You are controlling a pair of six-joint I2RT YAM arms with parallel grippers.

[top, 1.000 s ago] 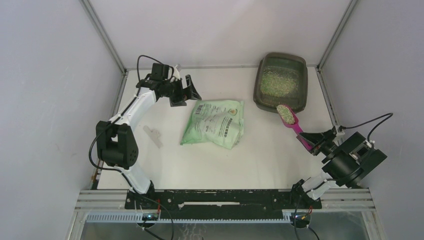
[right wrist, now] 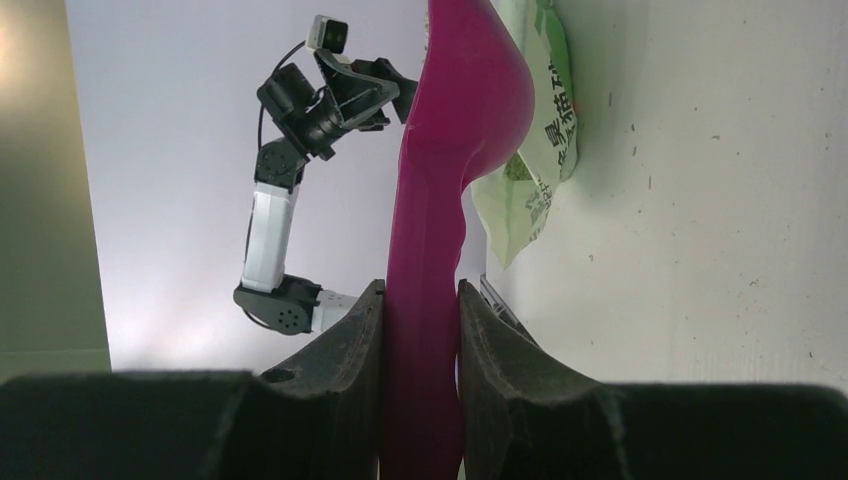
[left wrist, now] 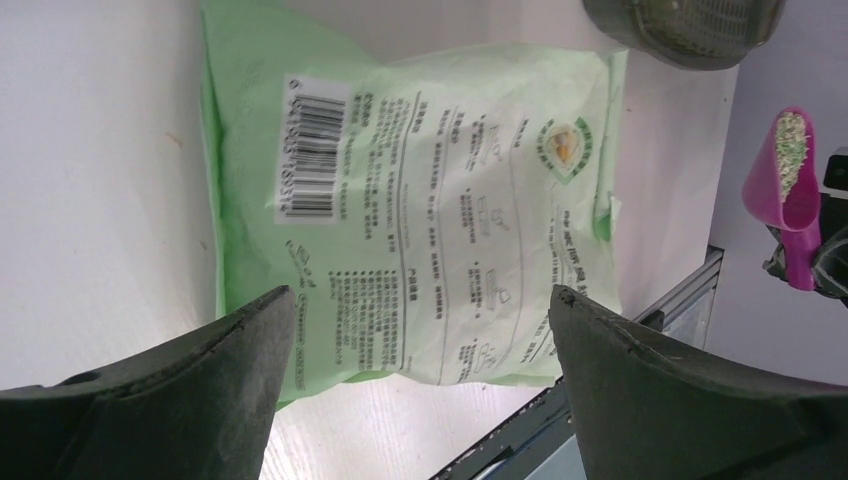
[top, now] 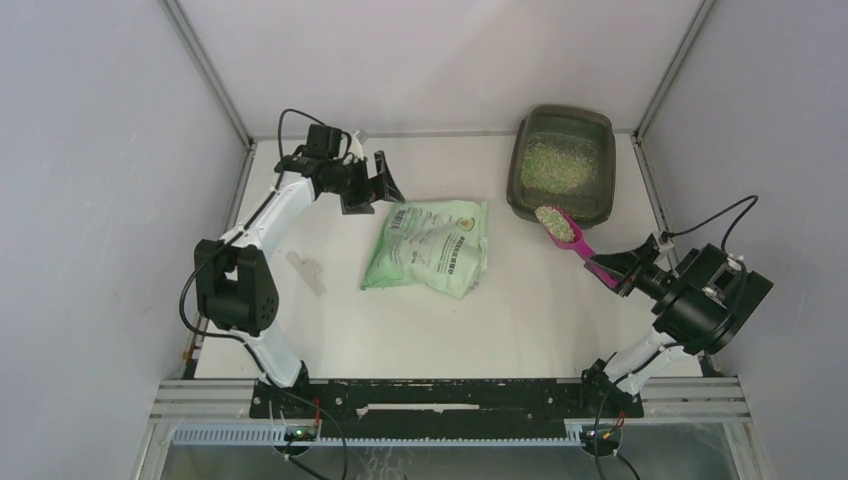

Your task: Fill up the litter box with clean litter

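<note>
A magenta scoop (top: 568, 234) filled with pale litter is held by its handle in my right gripper (top: 607, 277), which is shut on it. Its bowl is at the near edge of the dark litter box (top: 514, 180), and litter (top: 557, 167) covers part of the box floor. In the right wrist view the scoop's handle (right wrist: 425, 270) runs between the fingers. Mid-table lies the green and white litter bag (top: 430, 245). Above its left end my left gripper (top: 388, 192) stands open; in the left wrist view nothing is between its fingers.
A pale flat patch (top: 306, 272) marks the table left of the bag. Walls stand at the back and both sides. The table (top: 530, 325) is clear in front of the box and right of the bag.
The scoop and right gripper have shifted to the left and toward the back, and the right arm has turned somewhat. The left arm has barely moved; bag and box stay put.
</note>
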